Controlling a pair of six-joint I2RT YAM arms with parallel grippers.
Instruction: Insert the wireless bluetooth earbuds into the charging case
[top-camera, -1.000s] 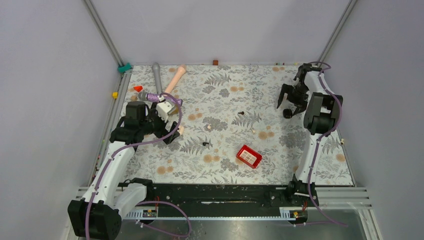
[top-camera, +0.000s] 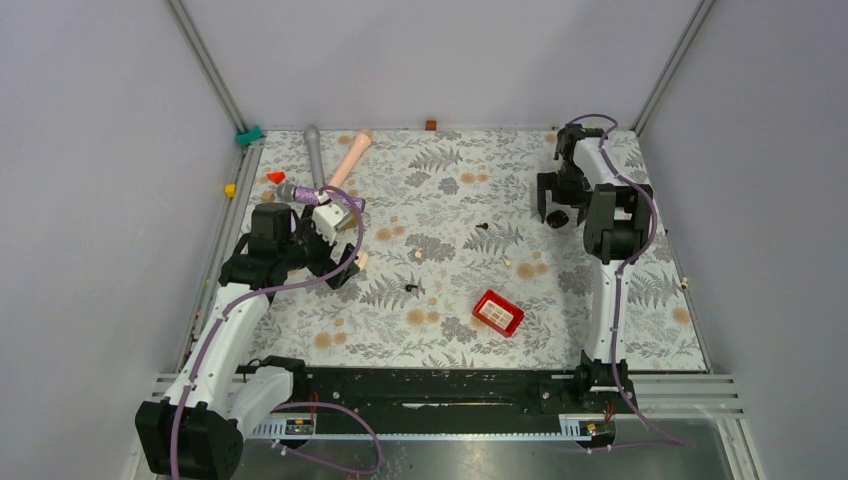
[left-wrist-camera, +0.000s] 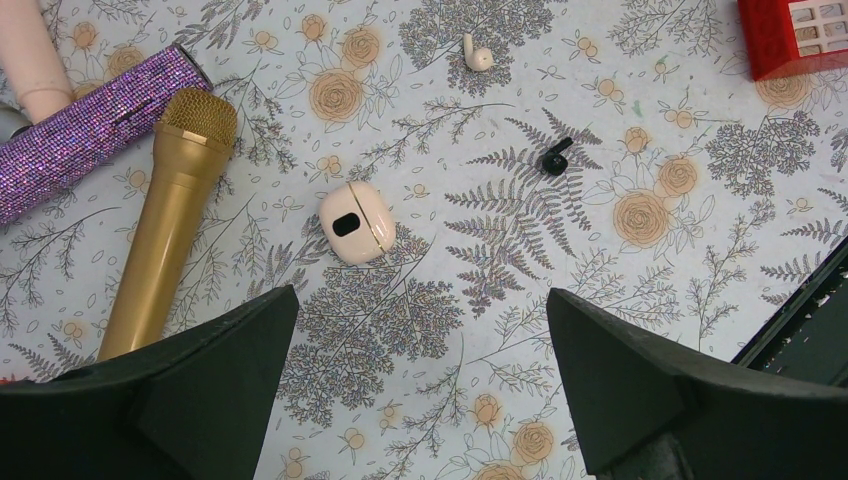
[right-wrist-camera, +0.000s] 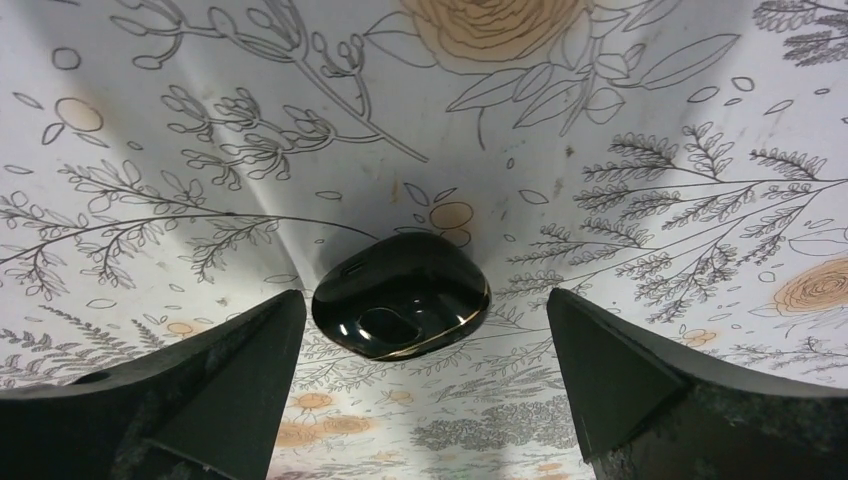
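A glossy black charging case (right-wrist-camera: 400, 300) lies on the cloth in the right wrist view, its gold seam low on the near side. My right gripper (top-camera: 562, 219) is open, fingers on either side of it; the left finger is very close to the case. Black earbuds (top-camera: 410, 287) lie mid-table, as do small pink earbuds (top-camera: 418, 254). A pink charging case (left-wrist-camera: 358, 222), shut, rests below my left gripper, which is open and empty.
A gold microphone (left-wrist-camera: 165, 220) and a purple glittery one (left-wrist-camera: 100, 130) lie by the left gripper. Pink (top-camera: 352, 155) and grey (top-camera: 314, 150) microphones are at the back left. A red box (top-camera: 485, 299) sits front centre. The back middle is clear.
The right gripper has moved left and turned. The black case has shifted left. The left arm stays still.
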